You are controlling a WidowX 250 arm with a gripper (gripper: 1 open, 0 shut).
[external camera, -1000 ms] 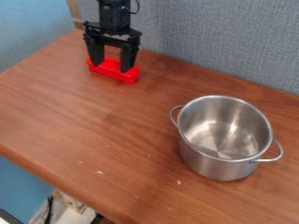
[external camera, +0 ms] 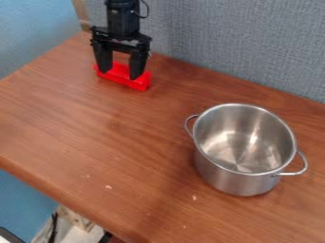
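My black gripper is at the back left of the wooden table, open, its fingers pointing down over a red block-like object. The fingers reach down to the red object's level and partly hide it; whether they touch it is unclear. A steel pot with two side handles stands at the right front of the table, empty.
The wooden table is bare between the gripper and the pot and across the left front. A grey padded wall runs along the back edge. Cables and pale parts lie below the table at the bottom left.
My gripper has shifted very slightly upward in the view over the last second. The red object and the pot have not visibly moved.
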